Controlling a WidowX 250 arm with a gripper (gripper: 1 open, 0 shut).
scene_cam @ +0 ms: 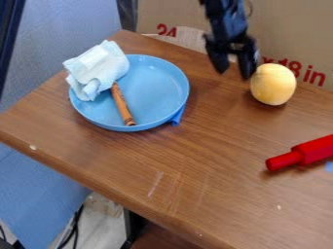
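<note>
A dark gripper (233, 60) hangs at the top centre, just left of a pale yellow round object (274, 85) on the wooden table. It is blurred, its two fingers pointing down with space between them. A light blue plate (166, 84) at the left holds a white cloth (95, 65) and a brown stick-like object (123, 103).
A red cylinder (299, 155) lies at the right edge of the wooden table (169, 185). A small blue piece shows under the plate's right side. Cardboard stands behind. The front and middle of the table are clear.
</note>
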